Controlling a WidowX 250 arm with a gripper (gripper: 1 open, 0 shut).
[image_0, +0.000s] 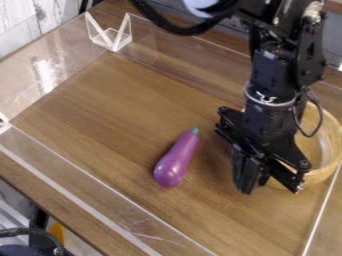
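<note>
A purple toy eggplant (175, 160) with a teal tip lies on the wooden table, lower middle of the camera view. Just right of it, my black gripper (249, 175) points down low over the table, shut, with nothing visible between its fingers. Behind the gripper, partly hidden by it, is a tan round bowl (323, 138).
The wooden table (94, 120) is clear at the left. A clear V-shaped holder (110, 33) stands at the back left. Clear edging runs along the left side, with dark items beyond the lower-left edge.
</note>
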